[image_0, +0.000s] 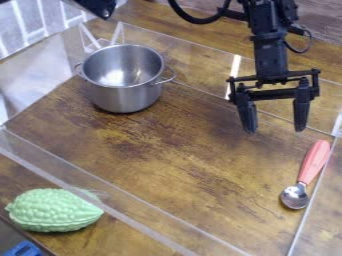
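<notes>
My gripper (274, 110) hangs over the right half of the wooden table, open, with nothing between its two black fingers. A steel pot (124, 92) stands at the upper left. A scoop with a pink handle (313, 165) lies at the lower right, below my gripper and apart from it. A pale green bitter-melon-like object (54, 210) lies at the lower left.
The middle and lower middle of the table (167, 175) are clear. Transparent strips or edges run along the table's left, bottom and right. A blue object (19, 248) shows at the bottom left corner.
</notes>
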